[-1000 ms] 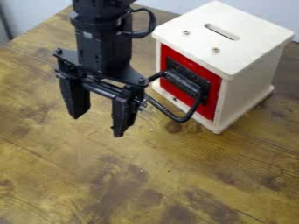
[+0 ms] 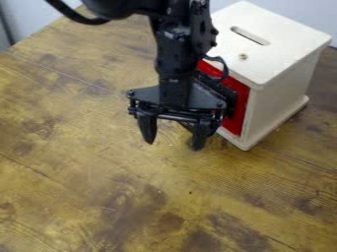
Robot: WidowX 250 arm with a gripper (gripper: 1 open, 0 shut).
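Note:
My black gripper [image 2: 172, 136] hangs open in front of a white wooden box [image 2: 270, 98], its fingers low over the wooden table, nothing visible between them. The box's red front panel [image 2: 235, 122] faces left and is largely hidden behind the gripper and arm. The top of the box has a slot and a small round fitting.
The wooden table [image 2: 79, 177] is clear to the left and in the foreground. A pale wall stands behind at the upper edge.
My gripper has moved right, toward the box's red front, and now covers much more of that panel. The box looks unmoved.

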